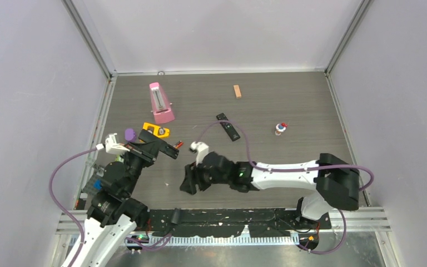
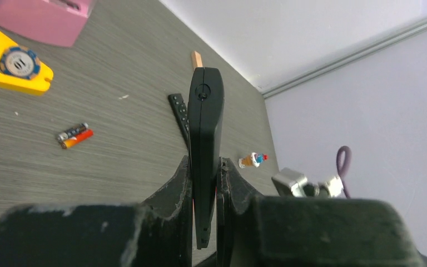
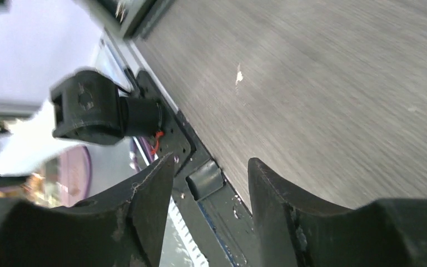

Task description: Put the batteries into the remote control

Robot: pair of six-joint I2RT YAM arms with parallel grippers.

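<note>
My left gripper is shut on a long black object (image 2: 205, 111), probably a remote, held upright between its fingers. A silver battery and an orange one (image 2: 77, 139) lie side by side on the table, right of the left gripper in the top view. A flat black remote (image 1: 228, 126) with buttons lies at the table's middle. My right gripper stands open with nothing between its fingers, low over the front of the table.
A pink metronome (image 1: 161, 105), a yellow toy (image 1: 155, 129) and a purple item (image 1: 130, 134) sit at left. A wooden block (image 1: 237, 91) and small figurine (image 1: 281, 128) lie farther off. The middle right of the table has the small figurine on it.
</note>
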